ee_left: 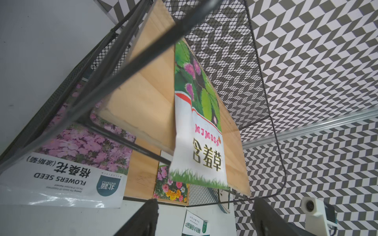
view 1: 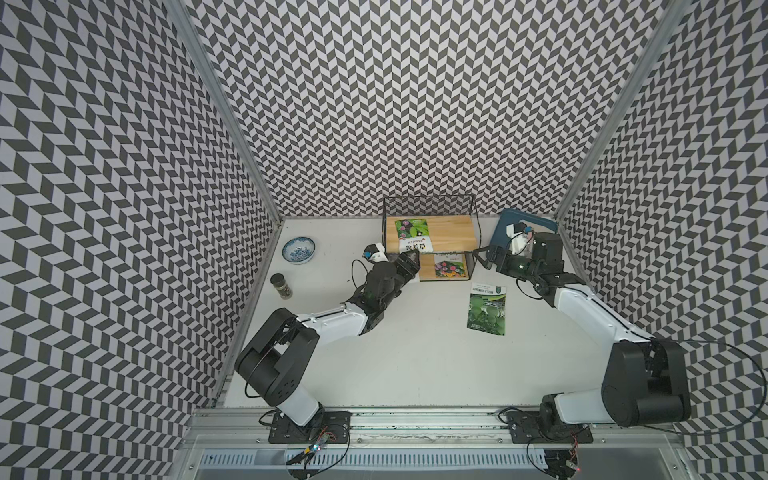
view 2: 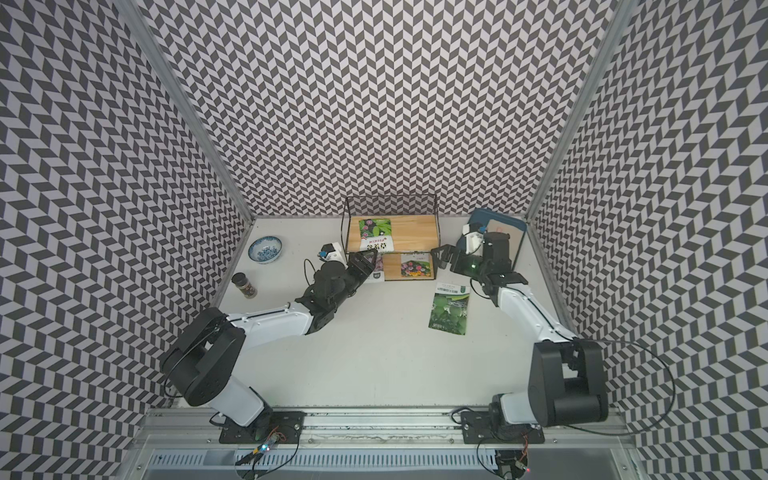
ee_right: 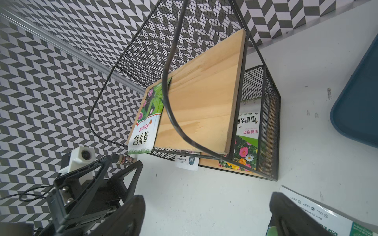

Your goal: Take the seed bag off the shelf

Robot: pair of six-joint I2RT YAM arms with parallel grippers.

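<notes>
A two-tier shelf (ee_right: 208, 102) of wood boards in a black wire frame stands at the back middle of the table. On its upper board lies the mimosa seed bag (ee_left: 200, 145), green above and white below, its lower end jutting past the front edge. My left gripper is open in front of that end, apart from it. To the shelf's right, my right gripper stands open and empty. The lower tier bears a pink flowers seed bag (ee_left: 78, 173), overhanging the front, and another bag with mixed flowers (ee_right: 247, 145).
A green seed bag (view 1: 486, 309) lies on the table before the shelf. Behind my right arm is a blue tray (view 2: 516, 220). At the left are a blue-patterned bowl (view 1: 298, 249) and a small jar (view 1: 281, 285). The front table is clear.
</notes>
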